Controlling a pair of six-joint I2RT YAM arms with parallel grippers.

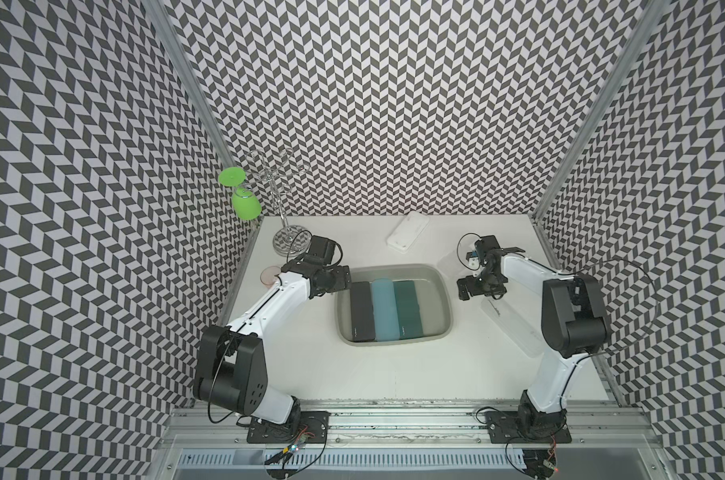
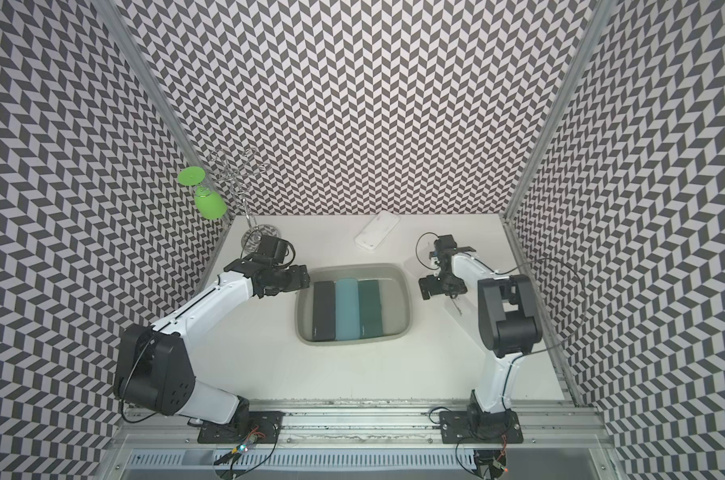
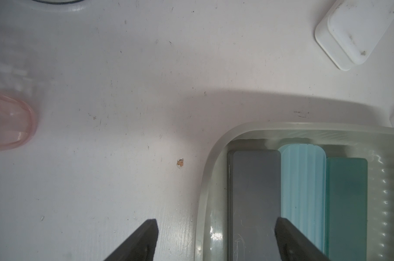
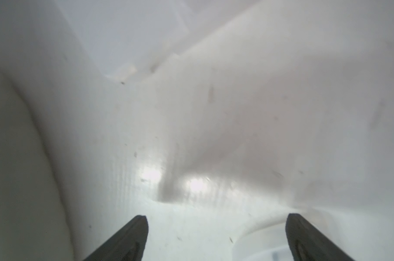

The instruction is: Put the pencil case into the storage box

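The grey-beige storage box (image 1: 444, 300) stands mid-table. Inside it lie a dark grey pencil case (image 1: 362, 312), a light blue one (image 1: 385, 308) and a green one (image 1: 409, 308), side by side. A clear whitish case (image 1: 516, 329) rests on the table right of the box, partly under the right arm; its rounded end (image 4: 271, 243) shows by one right finger. My left gripper is over the box's left rim, fingers spread, nothing between them. Right of the box, my right gripper is low and open, holding nothing.
A white case (image 1: 408, 232) lies behind the box. At the back left stands a wire rack (image 1: 282, 192) with a green cup (image 1: 246, 205) hung on it; a pink cup-like object (image 3: 10, 121) sits near the left arm. The front table strip is clear.
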